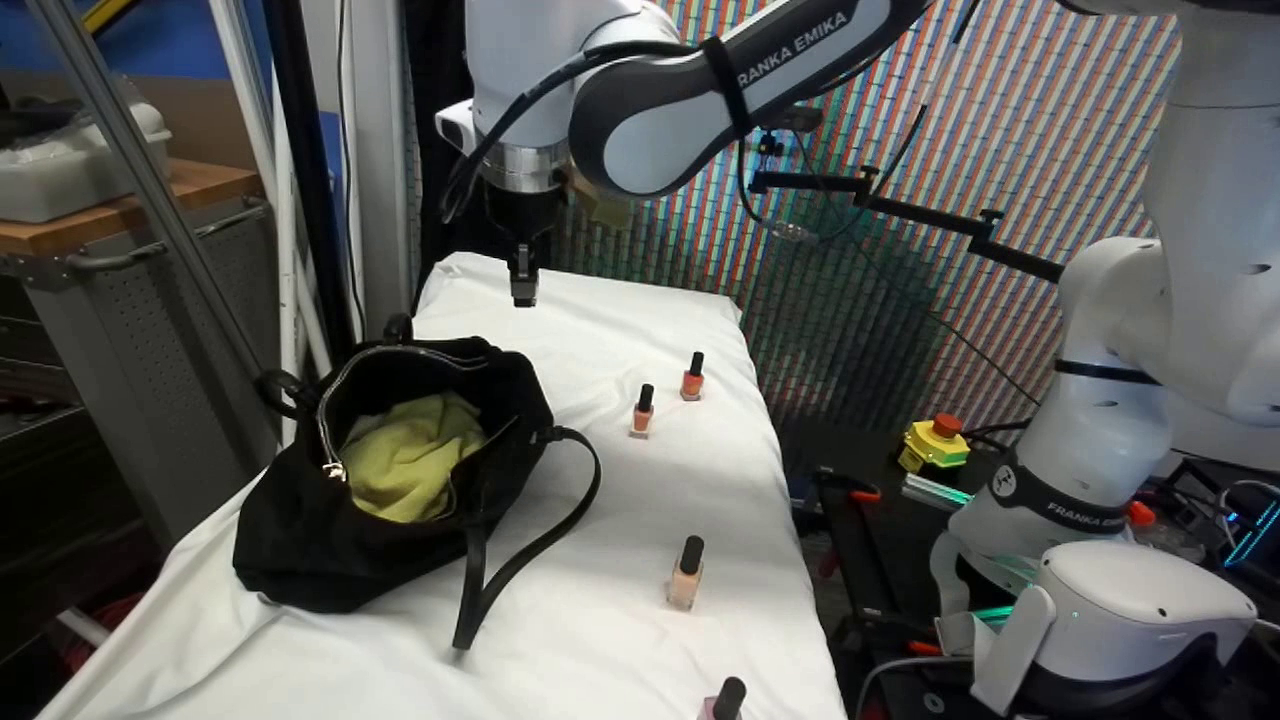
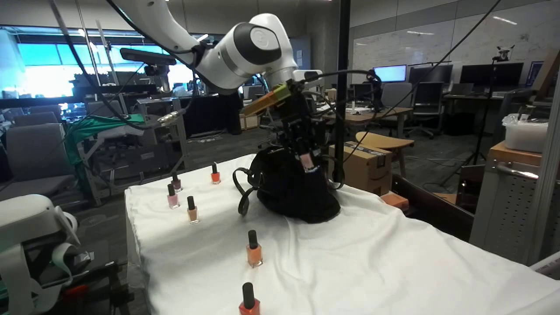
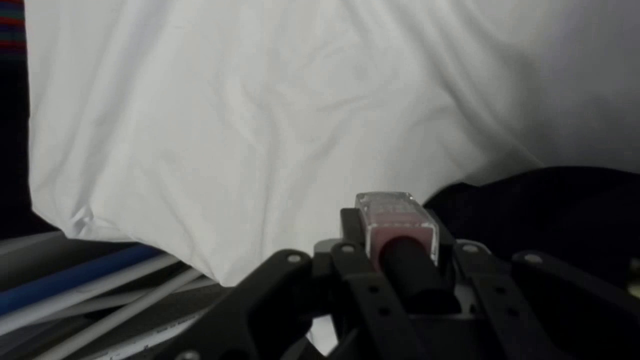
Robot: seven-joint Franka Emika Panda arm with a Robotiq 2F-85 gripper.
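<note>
My gripper is shut on a pink nail polish bottle [image 3: 400, 219] with a black cap, its clear base pointing outward between the fingers. In exterior view 2 the held bottle [image 2: 306, 160] shows in front of the black bag. From exterior view 1, the gripper [image 1: 524, 292] hangs above the white cloth, behind the bag and higher than its rim; the bottle is hard to make out there. The open black bag [image 1: 348, 554] holds a yellow-green cloth [image 1: 414, 462].
Several other bottles stand upright along the table, among them an orange one [image 1: 642, 415], a red-orange one [image 1: 692, 380] and a peach one [image 1: 685, 578]. A bag strap [image 1: 546, 546] loops over the white cloth. Clear cloth lies at the far end.
</note>
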